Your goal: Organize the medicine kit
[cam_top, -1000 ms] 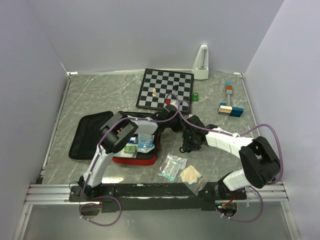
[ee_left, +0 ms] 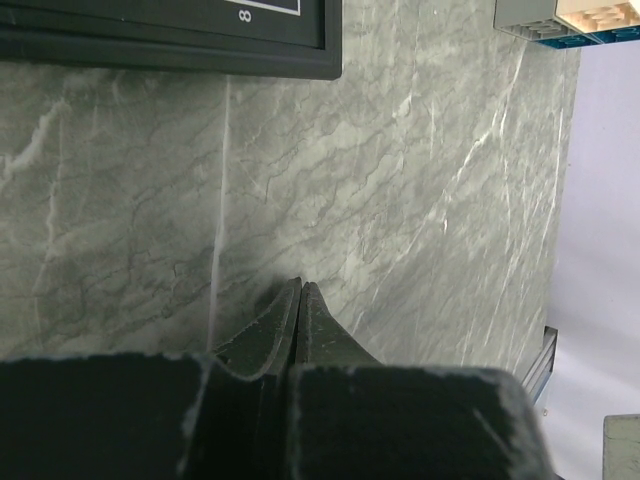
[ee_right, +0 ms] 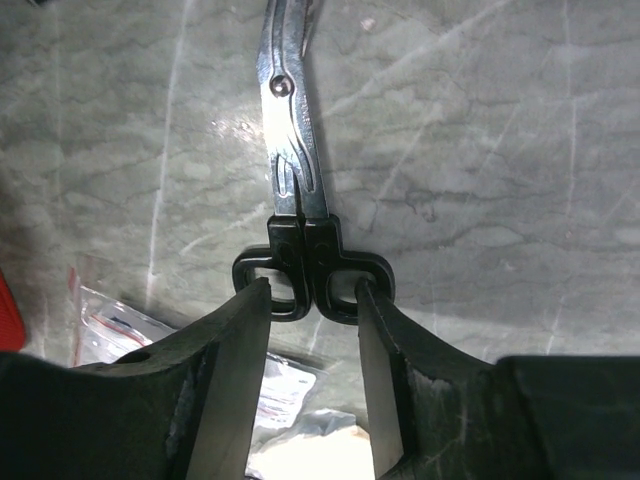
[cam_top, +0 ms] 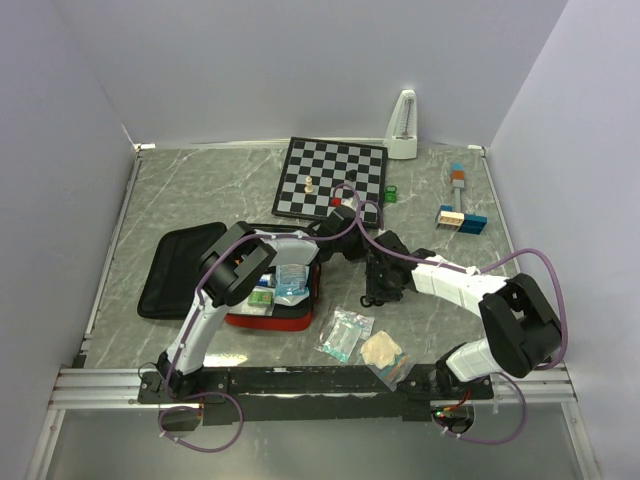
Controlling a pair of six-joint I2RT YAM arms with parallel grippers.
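Note:
Silver-bladed scissors with black handles [ee_right: 324, 262] lie flat on the table in the right wrist view; the blade tip runs out of frame. My right gripper stands open over the handles, a fingertip at each loop with gaps to the inner bars. From above, only a bit of handle [cam_top: 368, 301] shows below that gripper. My left gripper is shut with nothing between its fingers, over bare marble. The scissors are outside its fingers. The red medicine kit [cam_top: 270, 323] lies open at left, several items inside, partly hidden by the left arm.
Clear bags, one with pale green contents [cam_top: 343, 338] and one with beige contents [cam_top: 380, 350], lie in front of the right gripper. A chessboard [cam_top: 299, 203], a metronome [cam_top: 403, 128] and blue blocks [cam_top: 461, 218] occupy the back. Open table lies to the right.
The scissors stay on the table.

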